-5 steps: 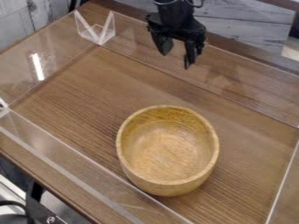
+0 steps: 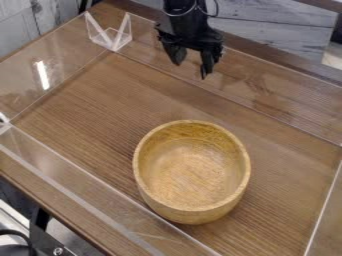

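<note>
My gripper [image 2: 190, 58] is a black arm end at the top centre of the camera view, over the back of the wooden surface, its fingers apart and pointing down. Nothing shows clearly between them. A yellow oval bin [image 2: 191, 175] sits at the front centre, empty, well apart from the gripper.
A clear plastic holder [image 2: 107, 30] stands at the back left. The wooden surface [image 2: 80, 110] is otherwise bare, with clear plastic panels along the left side and black cable at the lower left corner.
My gripper has shifted slightly to the left. The bin has not moved.
</note>
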